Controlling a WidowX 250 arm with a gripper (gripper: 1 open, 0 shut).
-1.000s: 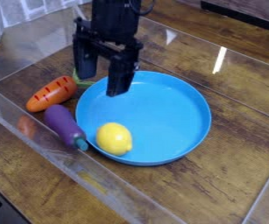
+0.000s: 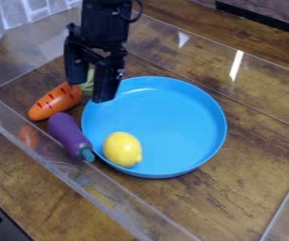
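The black gripper (image 2: 92, 75) hangs open above the upper left rim of a blue plate (image 2: 166, 122), over the green top of an orange carrot (image 2: 56, 101). A yellow lemon-like object (image 2: 121, 149) rests on the lower left part of the plate. A purple eggplant (image 2: 66, 133) lies just outside the plate at its left, below the carrot. Whether anything touches the fingers is hard to tell.
A wooden table (image 2: 241, 188) carries it all, with bare room to the right of the plate. A clear wall runs along the left side, and transparent edges show at the back and right.
The gripper has shifted left and slightly down from over the plate toward the carrot's green top. The objects look unmoved.
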